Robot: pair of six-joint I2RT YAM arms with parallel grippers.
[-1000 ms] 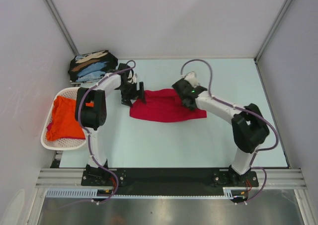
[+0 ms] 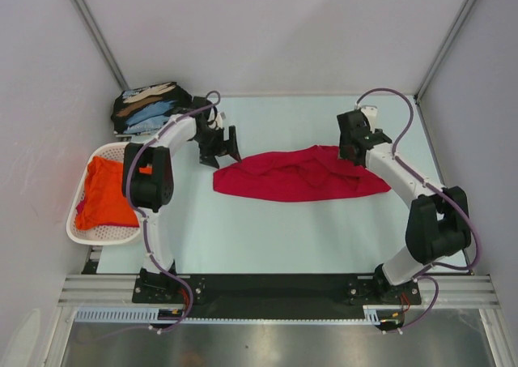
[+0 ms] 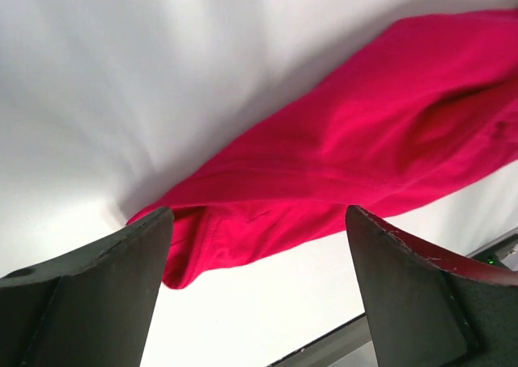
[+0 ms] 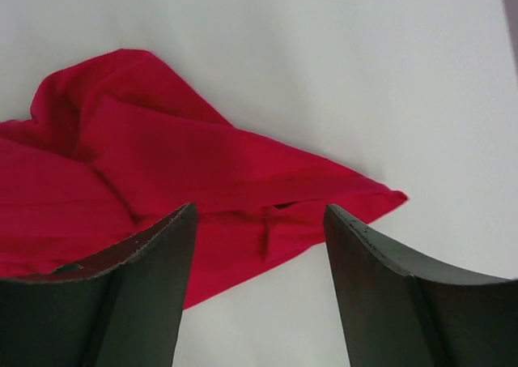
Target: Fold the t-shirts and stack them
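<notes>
A dark pink shirt (image 2: 283,181) lies stretched sideways across the table, bunched and creased along its length. Over its left end hangs my left gripper (image 2: 223,158), open; in the left wrist view the cloth's left end (image 3: 243,229) shows beyond the parted fingers (image 3: 121,278). Near the right end, my right gripper (image 2: 352,160) is open as well. In the right wrist view, the shirt's pointed right corner (image 4: 384,201) lies on the table past the fingers (image 4: 154,270), with no cloth gripped.
A white basket (image 2: 78,231) on the left holds an orange garment (image 2: 107,193). Behind it, several folded shirts (image 2: 150,106) are piled at the back left. Bare table (image 2: 267,237) lies in front of and behind the pink shirt.
The shirt's right end was drawn out to the right with my right gripper, lengthening the cloth. Since a second ago, my right gripper has moved rightward. The left gripper has shifted slightly.
</notes>
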